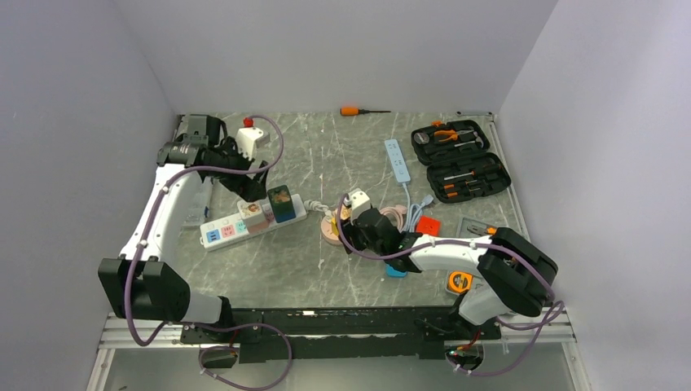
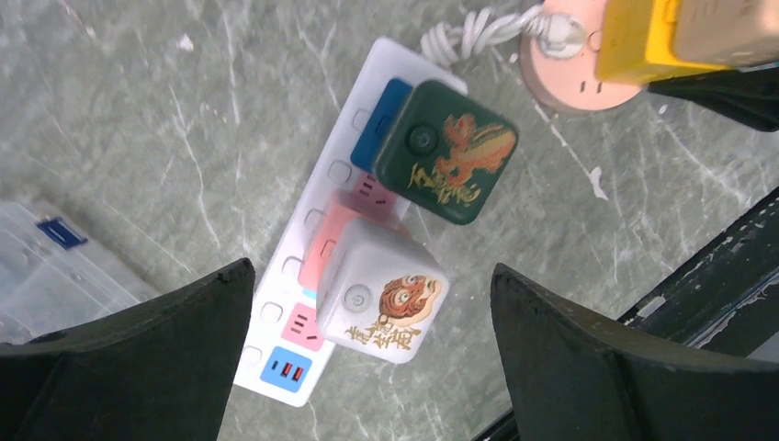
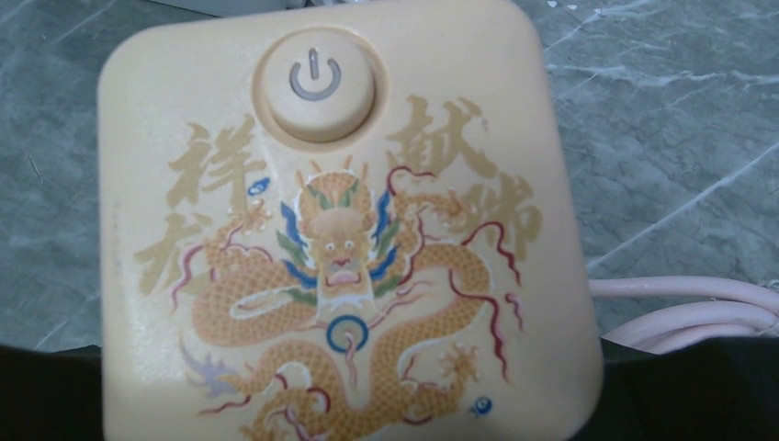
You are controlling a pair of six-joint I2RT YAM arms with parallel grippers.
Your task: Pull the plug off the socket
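The white power strip (image 2: 299,377) carries a white dragon plug (image 1: 251,213) (image 2: 381,294) and a dark green plug (image 1: 281,204) (image 2: 445,147). My left gripper (image 1: 253,179) hovers over them, open and empty. My right gripper (image 1: 346,232) is shut on a cream dragon plug (image 3: 349,230), which fills the right wrist view. In the left wrist view its yellow part (image 2: 634,41) sits over a round pink base (image 2: 556,78); whether the two touch is unclear.
A blue power strip (image 1: 398,160), red block (image 1: 428,226), open toolkits (image 1: 460,159) and an orange screwdriver (image 1: 350,111) surround the arms. The front middle of the table is fairly clear.
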